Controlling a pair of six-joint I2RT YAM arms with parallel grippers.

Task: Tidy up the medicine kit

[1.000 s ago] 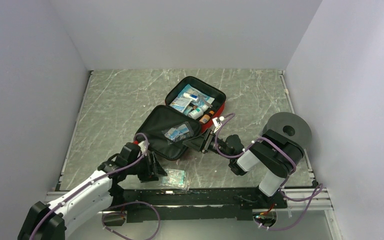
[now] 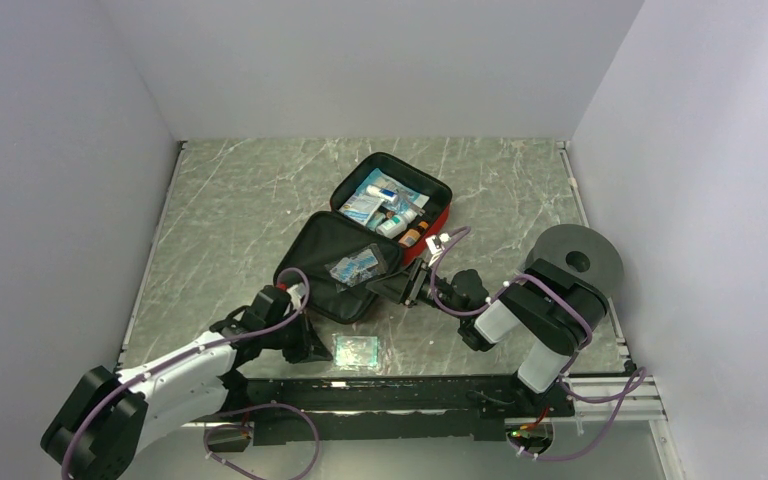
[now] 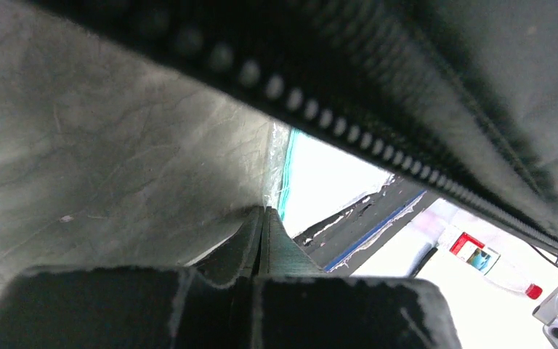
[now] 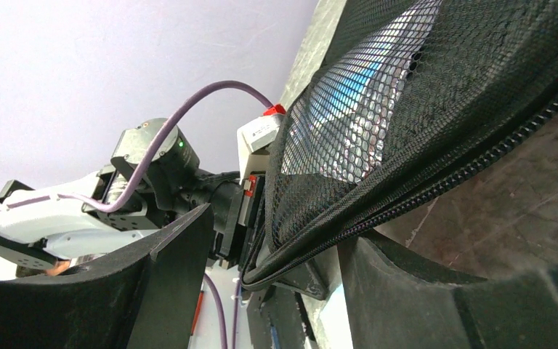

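Note:
The medicine kit lies open, with its filled base [image 2: 443, 216] at the back and its black mesh lid [image 2: 310, 247] folded toward the front. A flat clear packet [image 2: 357, 352] with a white and teal inside rests on the table before the lid. At the packet's left edge, my left gripper is shut, its tips touching the clear plastic border; whether any film is pinched cannot be told. My right gripper stands part open at the lid's right corner, the zippered rim passing between its fingers without both pads visibly pressing it.
Bottles, a tube and packets fill the base, including a white bottle [image 2: 390, 227]. Another blue-white packet [image 2: 357, 265] sits in the lid's mesh pocket. The lid rim hangs close over my left gripper. The table [image 2: 210, 210] is clear on the left.
My left gripper has closed at the packet's edge and shifted slightly. The packet has slid a little to the right and turned straighter. The right arm looks unmoved.

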